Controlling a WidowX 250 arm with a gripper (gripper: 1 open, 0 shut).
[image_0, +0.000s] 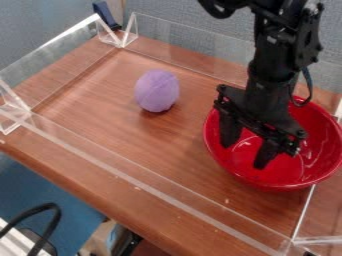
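Observation:
My black gripper (257, 135) hangs over the red bowl (287, 170) on the right of the wooden tray, its fingers down at the bowl's mouth. Nothing is between the fingers. A purple ball (156, 90) rests on the wood to the left of the bowl, apart from it.
Clear low walls (140, 155) edge the wooden surface (94, 165). The left and front of the wood are free. Cables and a device lie off the surface at the lower left.

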